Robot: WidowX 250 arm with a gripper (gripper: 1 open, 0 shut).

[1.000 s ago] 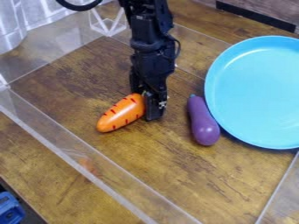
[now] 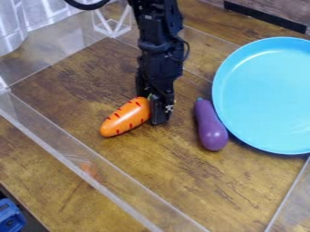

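Observation:
An orange toy carrot [image 2: 126,118] with dark stripes lies on the wooden surface. The black gripper [image 2: 155,101] reaches down from the top over the carrot's upper right end; whether its fingers are shut on it cannot be told. A purple toy eggplant [image 2: 209,124] lies just right of the gripper.
A large blue plate [image 2: 264,91] fills the right side. Clear plastic walls edge the wooden board [image 2: 169,181] at left and bottom. A blue object [image 2: 7,215] sits at the lower left corner. The lower middle of the board is clear.

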